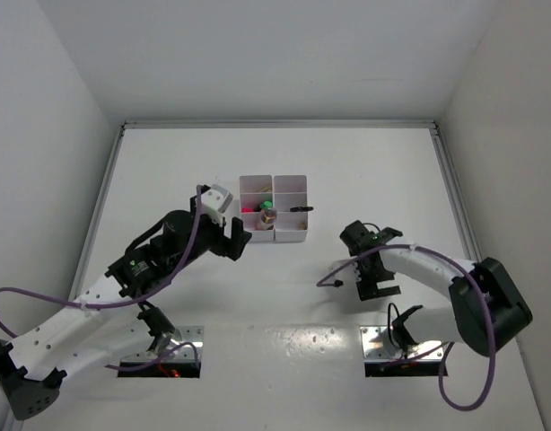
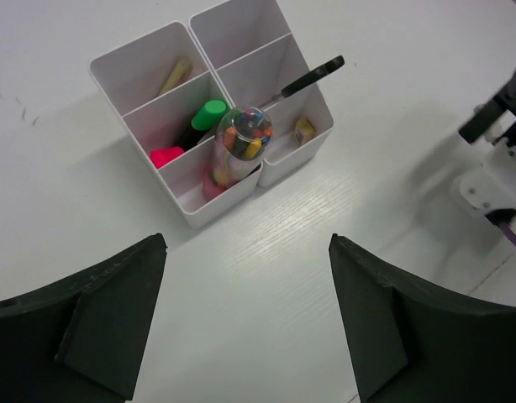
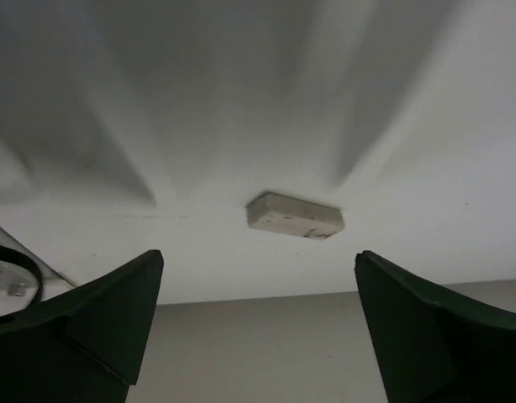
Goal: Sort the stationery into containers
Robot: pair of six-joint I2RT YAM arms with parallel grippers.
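My right gripper (image 1: 379, 289) is open over a pale eraser-like block (image 3: 293, 217) on the table, nothing between its fingers. My left gripper hangs open left of and in front of two white divided containers (image 1: 291, 184). In the left wrist view these hold a yellowish stick (image 2: 176, 75), a red item (image 2: 166, 155), a green-capped marker (image 2: 209, 115), a clear jar of colourful pieces (image 2: 241, 133) and a small yellowish block (image 2: 304, 130); a black-handled tool (image 2: 313, 78) rests in the right container, sticking out over its wall.
The table (image 1: 374, 162) is clear behind and left of the containers and in the centre front. Metal rails (image 1: 275, 123) edge it, with walls beyond. Metal mounting plates (image 1: 193, 355) sit at the front.
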